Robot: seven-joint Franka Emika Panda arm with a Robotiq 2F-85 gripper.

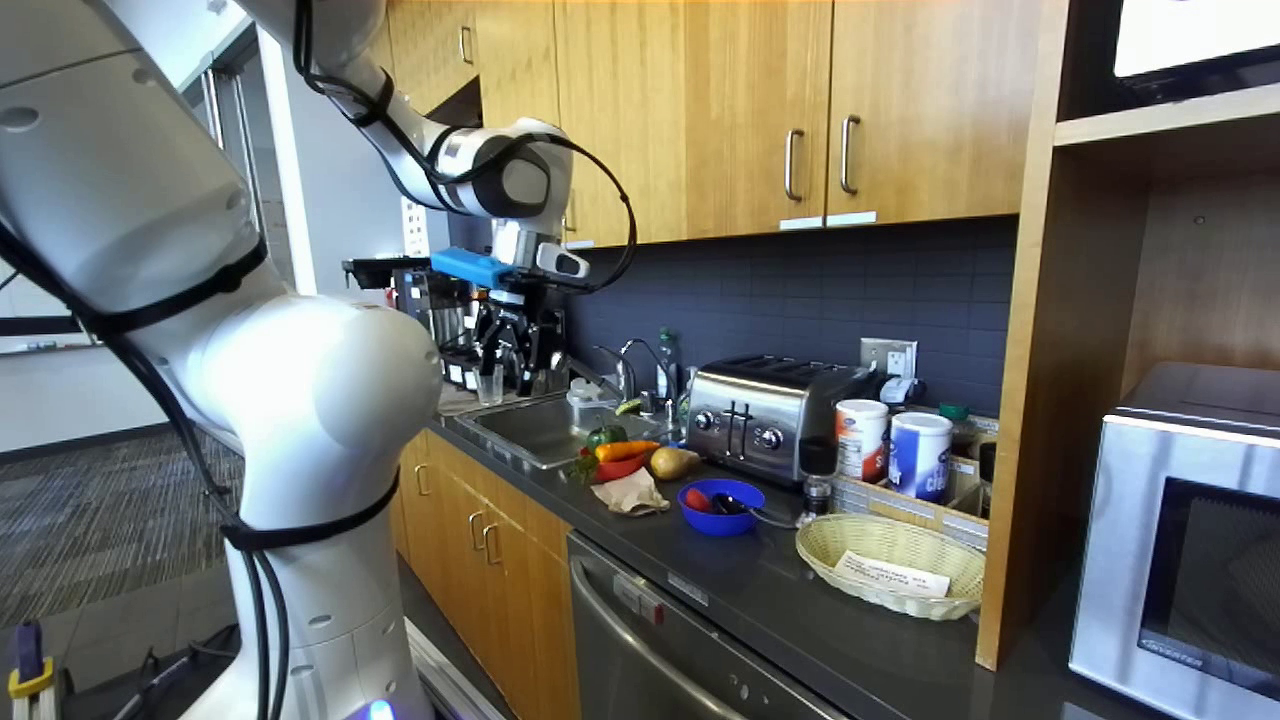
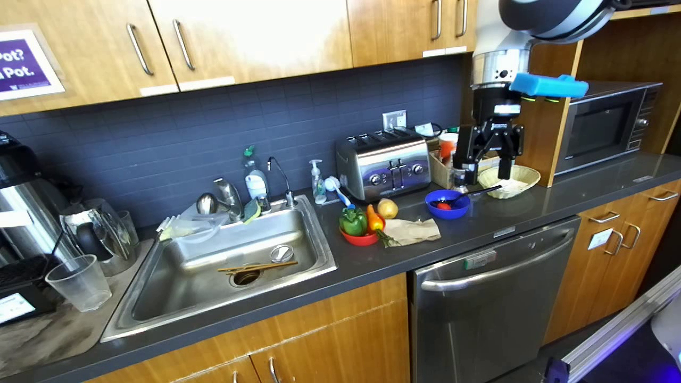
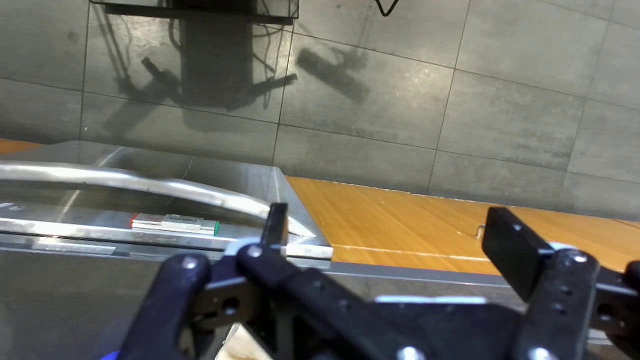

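High above the counter, my gripper points down and stands open, its two black fingers wide apart with nothing between them. Exterior view 1 has the gripper (image 1: 506,366) in the air at left; exterior view 2 has it (image 2: 487,171) at right. A blue bowl (image 2: 447,213) on the counter holds a red item and a dark spoon. Left of it, a red bowl (image 2: 360,240) carries a green pepper (image 2: 353,221) and an orange carrot-like item (image 2: 374,220). Close by are a yellowish round item (image 2: 387,208) and crumpled brown paper (image 2: 408,232).
A steel toaster (image 2: 383,165) stands against the wall, with a wicker basket (image 1: 828,553) to its right and a sink (image 2: 322,261) to its left. The microwave (image 1: 1182,528) is at far right. Dark counter lies bare along the front edge.
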